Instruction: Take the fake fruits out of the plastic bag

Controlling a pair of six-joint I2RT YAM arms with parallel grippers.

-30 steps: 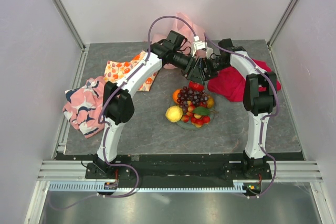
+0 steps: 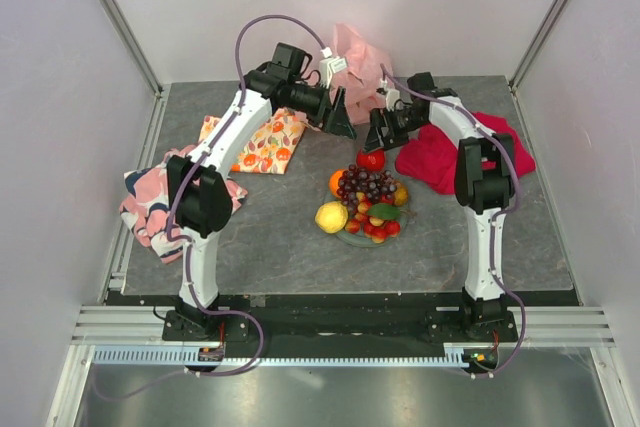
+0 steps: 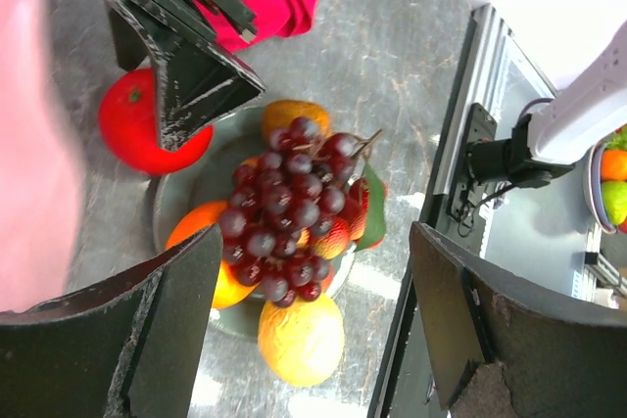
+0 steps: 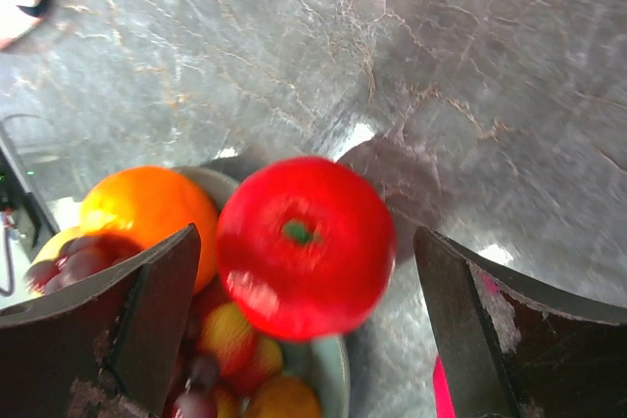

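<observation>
A plate (image 2: pixel 350 238) holds fake fruits: grapes (image 3: pixel 284 208), an orange (image 4: pixel 147 208), a lemon (image 3: pixel 300 340) and small red-yellow fruits. A red apple (image 4: pixel 304 242) sits at the plate's upper edge, between the fingers of my open right gripper (image 2: pixel 383 127) in the right wrist view, with that gripper over it. My left gripper (image 2: pixel 335 112) is above and left of it, its fingers apart with nothing visible between them. The pink plastic bag (image 2: pixel 355 52) lies at the back behind the left gripper.
An orange-print cloth (image 2: pixel 265 152) and a pink cloth (image 2: pixel 160 207) lie on the left, a red cloth (image 2: pixel 430 167) on the right. The front of the table is mostly clear.
My left gripper has moved left and back, away from the right gripper and the apple. The right gripper has shifted slightly left over the apple.
</observation>
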